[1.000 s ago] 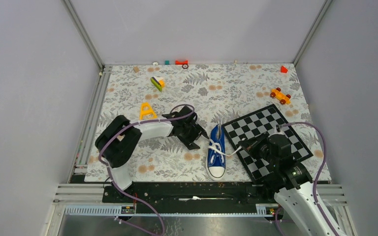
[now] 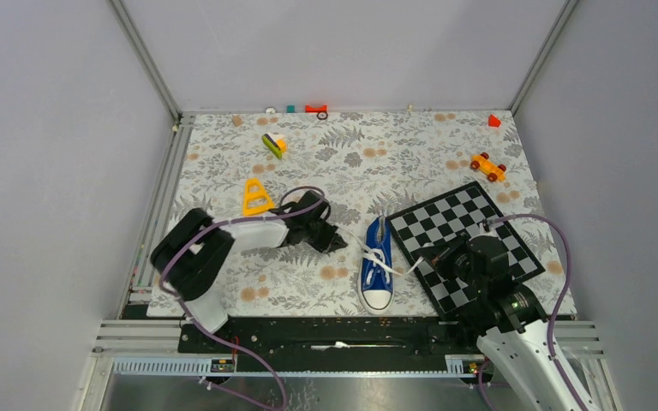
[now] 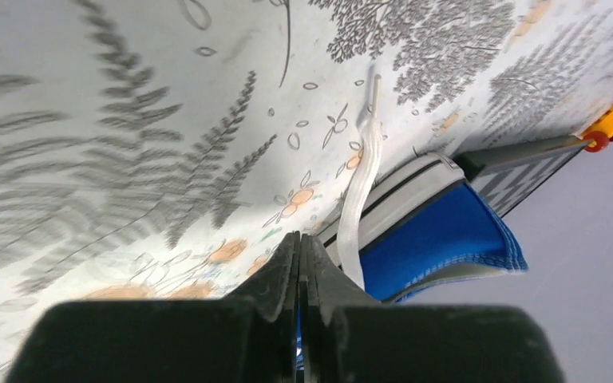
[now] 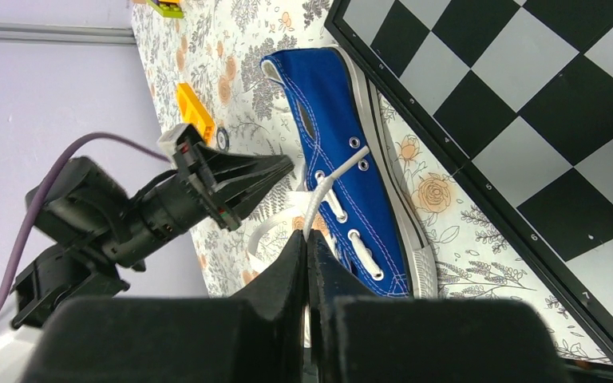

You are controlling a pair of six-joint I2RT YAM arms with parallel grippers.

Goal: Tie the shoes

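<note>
A blue shoe with a white toe lies on the table, toe toward the front edge. To its left is my left gripper, shut with nothing between its fingers. One white shoelace end passes outside those fingers, close on their right in the left wrist view, and its tip lies over the patterned cloth. On the other side, my right gripper is shut on the other white lace end, whose tip sticks out past the fingers over the shoe's eyelets.
A checkered board lies right of the shoe, partly under the right arm. A yellow triangular piece is behind the left arm, and an orange toy car sits at the far right. The back middle of the table has a red piece and other small bits along its edge.
My left gripper went from open, with the lace at its fingers, to shut and empty, and drew back left from the shoe. Its fingers missed the white lace end as they closed, and the lace stayed outside them. The right gripper stays in place on its lace.
</note>
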